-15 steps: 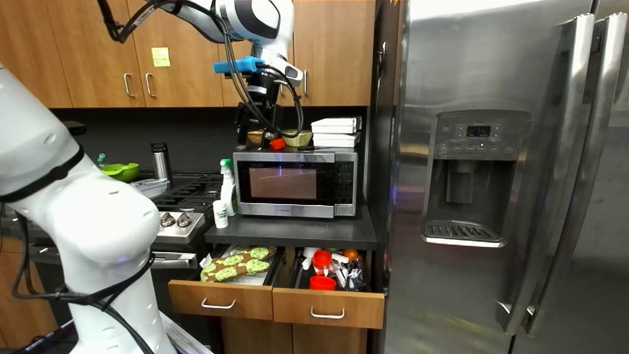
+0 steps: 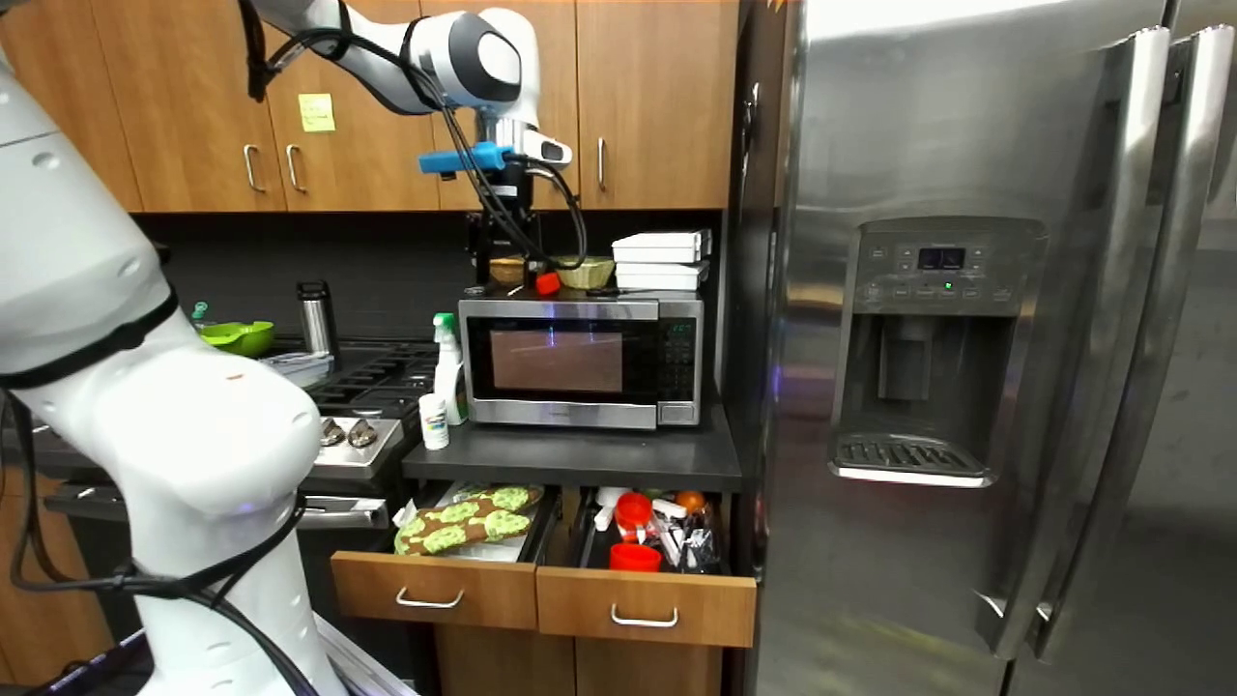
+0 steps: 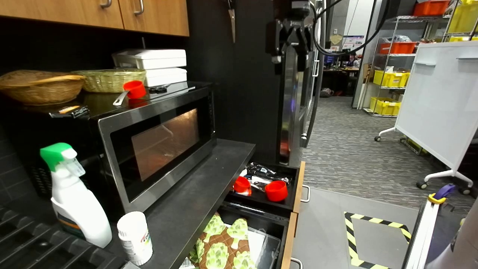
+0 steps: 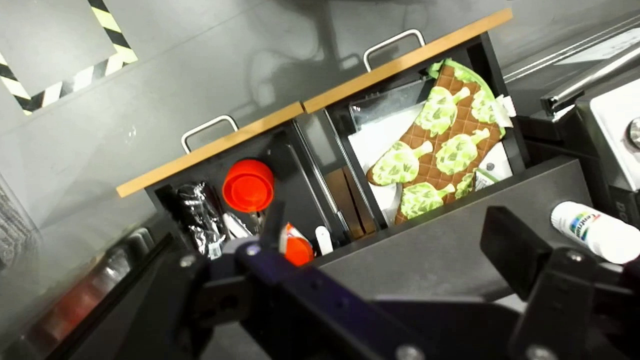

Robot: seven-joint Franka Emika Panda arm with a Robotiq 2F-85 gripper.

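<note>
My gripper point(image 2: 502, 278) hangs pointing down in front of the microwave's top, near the height of the things on it. In the wrist view my fingers point(image 4: 510, 249) are spread wide with nothing between them. Far below, two drawers are pulled out. The right drawer point(image 2: 649, 605) holds a red cup point(image 4: 247, 186) near its front, another red cup point(image 3: 242, 184) further back and dark wrapped items. A brown oven mitt point(image 4: 444, 144) with green artichokes lies in the left drawer point(image 2: 436, 590). On the microwave point(image 2: 557, 360) rests a red measuring cup point(image 3: 135, 89).
Baskets point(image 3: 107, 80) and white boxes point(image 3: 163, 67) crowd the microwave top. A spray bottle point(image 3: 78, 201) and a white pill bottle point(image 3: 135, 237) stand on the counter's left. The fridge point(image 2: 986, 557) rises at right. Open floor lies before the drawers.
My wrist has come from a slant to nearly upright, and the upper arm sits slightly lower and further left. My gripper stays above the drawers. Drawers and objects look the same.
</note>
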